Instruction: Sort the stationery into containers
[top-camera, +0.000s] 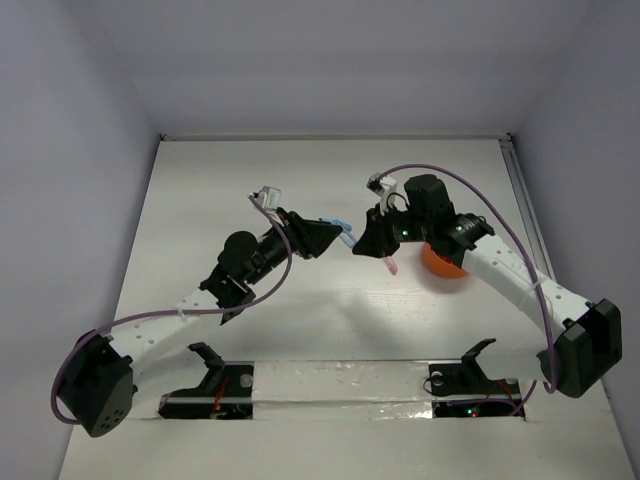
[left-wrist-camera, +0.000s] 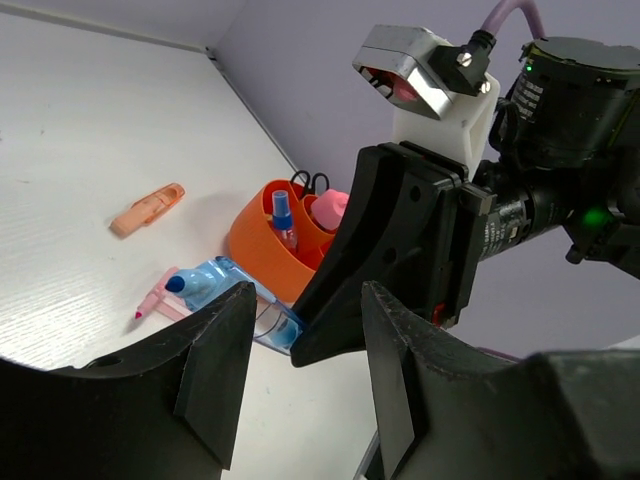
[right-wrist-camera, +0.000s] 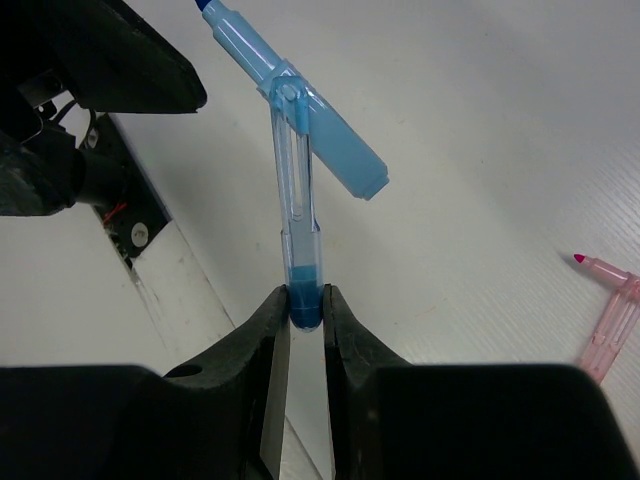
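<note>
A clear blue pen-like item (right-wrist-camera: 297, 190) with an angled crosspiece (right-wrist-camera: 340, 145) and a dark blue tip hangs in my right gripper. The right fingers are shut on its lower end, above the table. My left gripper has its fingers apart and is close to the item's crosspiece end; part of the item shows between its tips, not gripped by them. One dark left finger (right-wrist-camera: 130, 65) shows at the upper left of the right wrist view, apart from the crosspiece. A similar pink item (right-wrist-camera: 612, 325) lies on the table, as does an orange one (left-wrist-camera: 148, 210).
An orange container (left-wrist-camera: 262, 250) with compartments stands at the right of the table, partly behind the right arm. It holds a blue-capped bottle (left-wrist-camera: 282, 222), a pink object (left-wrist-camera: 330, 208) and black handles. The table's left and back are clear.
</note>
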